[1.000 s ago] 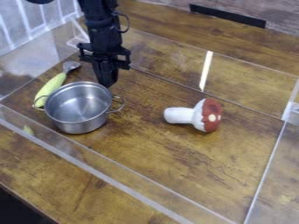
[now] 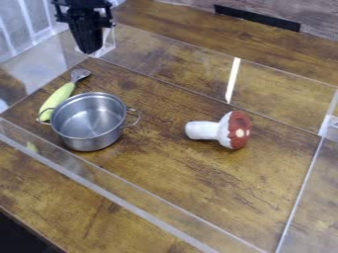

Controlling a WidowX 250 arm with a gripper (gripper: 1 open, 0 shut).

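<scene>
My black gripper (image 2: 90,45) hangs at the top left, shut, with nothing visible between its fingers. Below it a steel pot (image 2: 89,123) with two handles rests on the wooden table (image 2: 172,198). A yellow-green object (image 2: 57,97), perhaps a corn cob or banana, lies against the pot's upper left side, near a small metal utensil (image 2: 79,75). To the right, a toy mushroom (image 2: 220,130) with a red spotted cap lies on its side.
Clear panels edge the work area on several sides. The middle and lower right of the table inside them are bare.
My gripper has moved up and to the left, away from above the pot, toward the back left corner. The objects on the table look unmoved.
</scene>
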